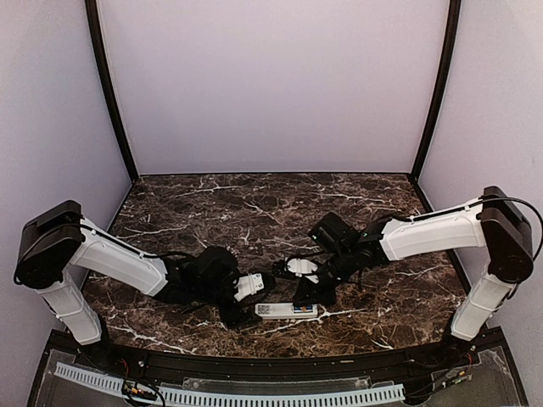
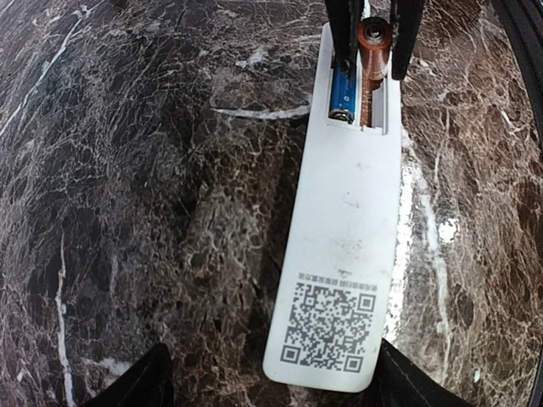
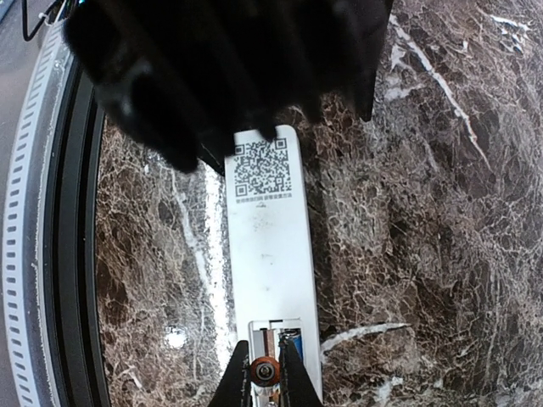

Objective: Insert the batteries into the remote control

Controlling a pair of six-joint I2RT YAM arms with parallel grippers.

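Observation:
A white remote control [image 2: 344, 212] lies back side up on the table, its battery bay open. Inside the bay, a blue battery [image 2: 342, 93] occupies one slot; the slot beside it shows bare. Over that bare slot my right gripper is shut on a copper-coloured battery [image 2: 374, 51], which looks tilted, its end pointing up. Whether its lower end touches the bay is hidden. My left gripper stands open at the QR-code end of the remote, a finger on either side; the right-hand finger [image 2: 403, 381] is close to the remote's edge.
The dark marbled table [image 1: 271, 212] is clear behind the arms. A black rail and a white slotted strip [image 1: 280, 398] run along the front edge. Both grippers are close together over the remote.

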